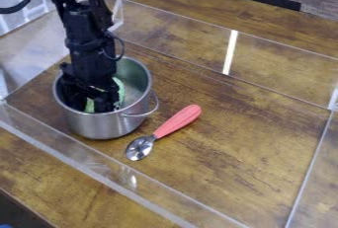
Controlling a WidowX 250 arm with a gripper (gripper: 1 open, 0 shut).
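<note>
A steel pot [106,123] with a wire handle stands at the left of the wooden table. My black gripper [95,96] reaches down into it from above, its lower part over a pale green item [123,98] that is mostly hidden behind it. The fingers are dark against the pot's inside, and their spacing is hard to make out. To the right of the pot lies a spoon with a steel head [140,147] and a pink handle [180,119].
The bare wooden table [251,94] is clear to the right, under clear panels with visible edges. A dark slot lies along the back edge at the top right.
</note>
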